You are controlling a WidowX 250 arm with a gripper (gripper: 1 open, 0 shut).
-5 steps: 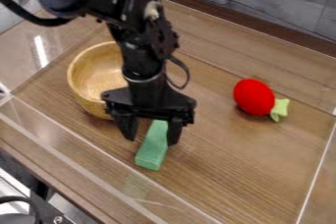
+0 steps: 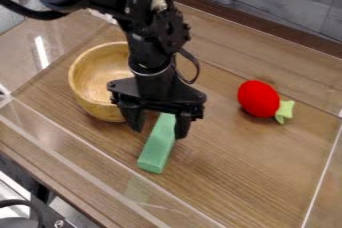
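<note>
My black gripper [image 2: 159,118] points down at the centre of the camera view, open, with its fingertips over the upper end of a green bar [image 2: 156,154]. The bar lies flat on the wooden table and runs toward the front; part of its upper end is hidden by the gripper. A tan bowl [image 2: 94,72] is just left of the gripper, partly behind the arm.
A red round object [image 2: 258,99] with a light green piece [image 2: 285,111] at its side lies to the right. The wooden table [image 2: 254,177] is clear at the front right. A grey wall [image 2: 254,2] runs along the back.
The gripper has moved up and back from lower over the green bar, uncovering more of it. The bar, bowl and red object look unmoved.
</note>
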